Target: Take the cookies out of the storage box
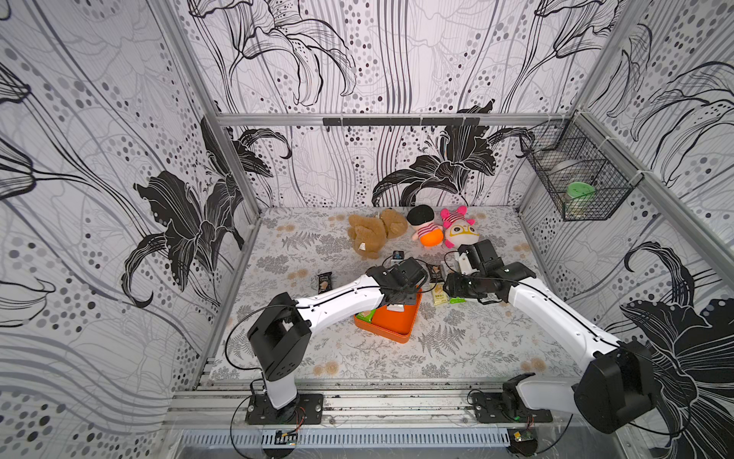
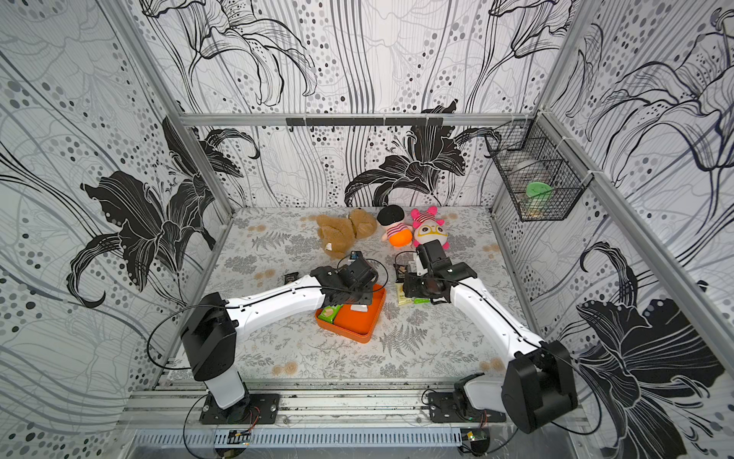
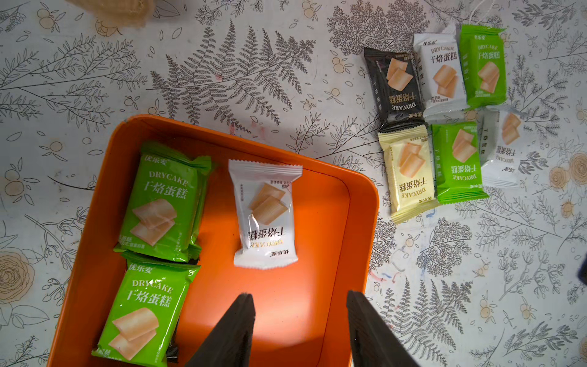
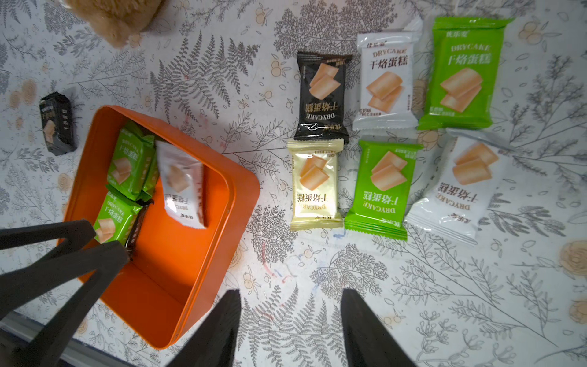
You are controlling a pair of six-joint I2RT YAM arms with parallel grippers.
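The orange storage box (image 3: 327, 257) holds green cookie packets (image 3: 165, 202) along its left side and a white packet (image 3: 266, 214) near its far wall. Over the box, my left gripper stands open, and only orange box shows between its fingers. From the right wrist view the left fingers (image 4: 91, 269) hang clear of the white packet (image 4: 183, 183). My right gripper is open and empty above the table, just in front of two rows of packets, among them a cream one (image 4: 315, 186), a green one (image 4: 385, 183) and a black one (image 4: 321, 91).
A lone black packet (image 4: 58, 122) lies left of the box. Plush toys (image 1: 378, 229) sit at the back of the table. A wire basket (image 1: 581, 179) hangs on the right wall. The table in front of the packets is clear.
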